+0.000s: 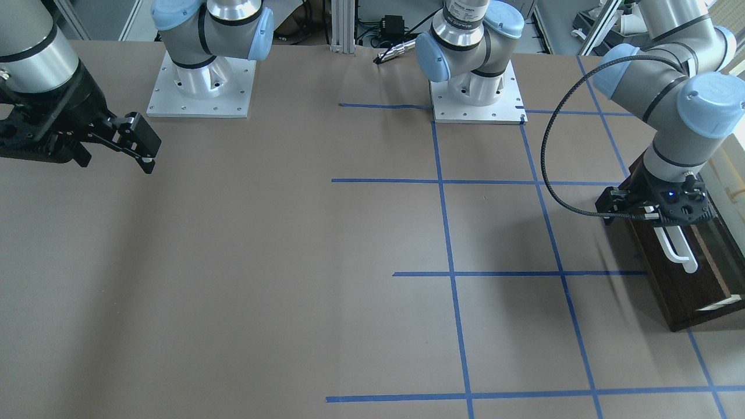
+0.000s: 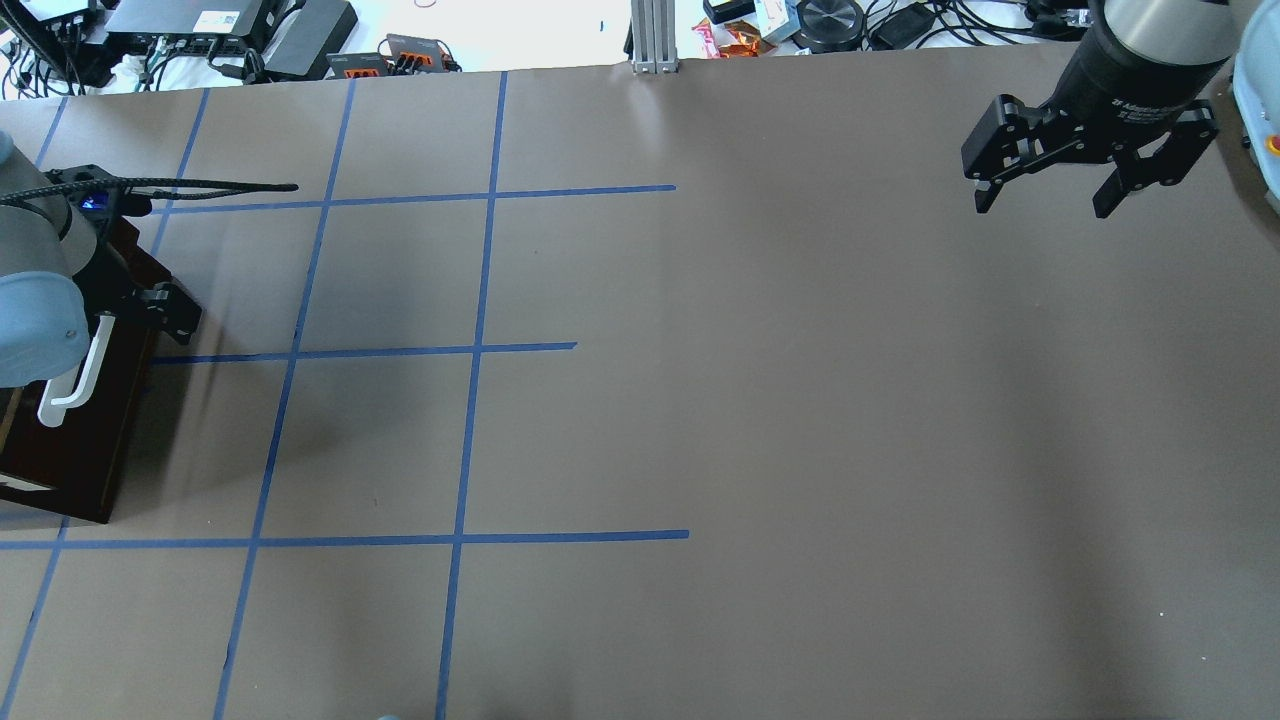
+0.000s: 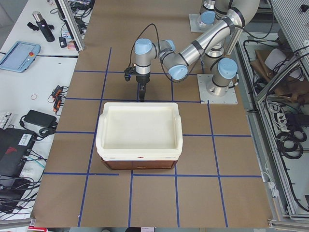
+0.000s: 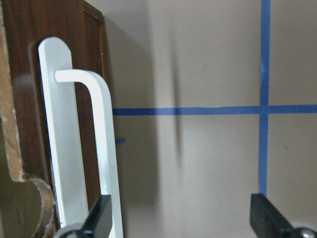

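Observation:
A dark wooden box (image 1: 667, 286) with a drawer stands at the right of the front view, topped by a white tray (image 3: 139, 130) in the left view. Its front carries a white handle (image 4: 106, 139), also seen in the top view (image 2: 74, 390). My gripper is just over the handle at the drawer front, fingers wide apart; the left finger (image 4: 99, 218) overlaps the handle in the wrist view, and whether they touch I cannot tell. Nothing shows held between the fingers.
Other arms stand at the table's back and side, one with a black gripper (image 2: 1080, 156) at top right. The table's taped grid in the middle is clear.

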